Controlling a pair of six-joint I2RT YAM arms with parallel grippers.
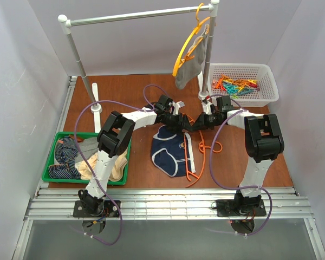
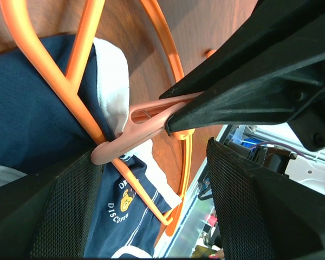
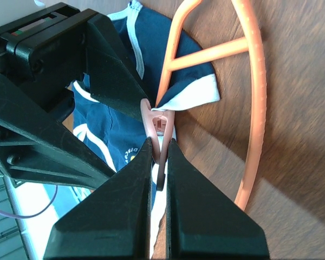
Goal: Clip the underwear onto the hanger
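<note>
Navy underwear [image 1: 168, 157] with white trim lies on the table, an orange hanger [image 1: 203, 162] across its right side. My right gripper is shut at a salmon-pink clip [image 3: 151, 130], which sits at the hanger bar and a white-edged fold of the underwear; whether the clip grips both is unclear. My left gripper stands open around that spot, with the clip [image 2: 122, 143] and bar between its fingers. In the top view the two grippers nearly meet over the hanger.
A green bin [image 1: 49, 170] of clothes is at left. A white basket [image 1: 270, 86] of coloured clips is at back right. A grey garment [image 1: 189, 73] hangs on a yellow hanger from the rail [image 1: 135, 15].
</note>
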